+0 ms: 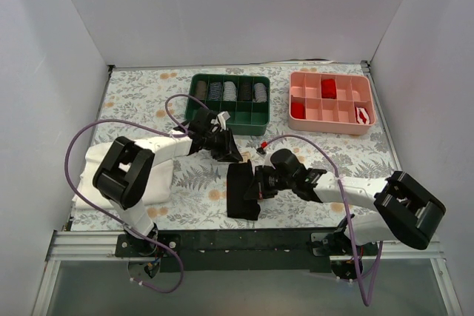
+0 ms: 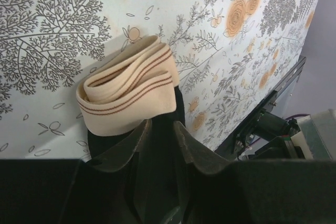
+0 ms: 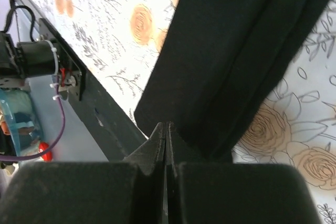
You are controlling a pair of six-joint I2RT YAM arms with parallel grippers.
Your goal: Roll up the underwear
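Note:
The black underwear (image 1: 241, 201) lies folded into a long narrow strip, running front to back on the patterned mat. At its far end the cream waistband with brown stripes (image 2: 131, 98) is folded over in layers. My left gripper is at the black cloth just below that band, its fingers a little apart and shut on a fold of dark fabric. In the right wrist view, my right gripper is shut over the strip's near part, with nothing showing between its fingertips. Whether those tips touch the cloth is unclear, black against black.
A green divided box (image 1: 244, 118) with several rolled items stands behind the strip. The pink divided box (image 1: 331, 123) holding red items is at the back right. White cloth (image 1: 159, 183) lies on the left. Mat space beside the strip is bare.

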